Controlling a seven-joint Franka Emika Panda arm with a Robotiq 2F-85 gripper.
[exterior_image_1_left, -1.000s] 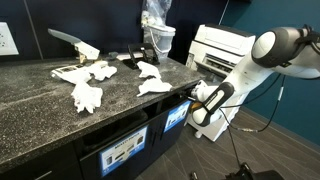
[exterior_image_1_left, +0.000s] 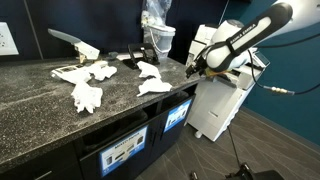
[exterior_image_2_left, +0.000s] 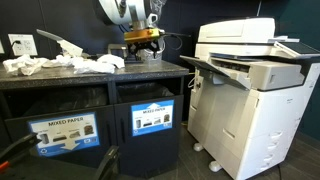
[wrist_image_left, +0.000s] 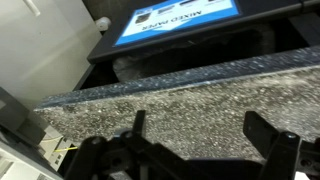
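Over the counter's right end, my gripper (exterior_image_1_left: 191, 70) is raised above the dark speckled counter (exterior_image_1_left: 45, 118). In the wrist view its fingers (wrist_image_left: 138, 123) stand wide apart, open, with only bare countertop beneath them. Crumpled white papers or cloths (exterior_image_1_left: 87, 97) lie on the counter to the left of the gripper, apart from it. Two nearer ones (exterior_image_1_left: 154, 86) rest close to the front edge. Below the counter are bin openings over panels with blue-and-white "mixed paper" labels (exterior_image_2_left: 152, 117); the inside of the bins is dark.
A white printer (exterior_image_2_left: 262, 100) stands to the right of the counter. A paper cutter (exterior_image_1_left: 75, 43), a black device (exterior_image_1_left: 143, 55) and a white container (exterior_image_1_left: 158, 33) occupy the counter's back. Open floor (exterior_image_1_left: 205, 160) lies in front.
The arm has risen from low beside the right-hand bin opening to above the counter's right end. The crumpled white pieces on the counter have not moved.
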